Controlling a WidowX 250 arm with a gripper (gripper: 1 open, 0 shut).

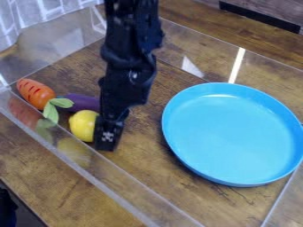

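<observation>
My black gripper (101,124) reaches down from the top of the view, its fingers low at the yellow round object (83,124), which lies partly behind them at the left. The fingers are dark and blurred, and whether anything is between them is hard to see. A purple vegetable (81,101) lies just behind, partly hidden by the gripper. An orange carrot (34,91) with green leaves is at the far left.
A large blue plate (231,133) fills the right side of the wooden table (166,199). Clear plastic edges run along the lower left and right. The back of the table is mostly clear.
</observation>
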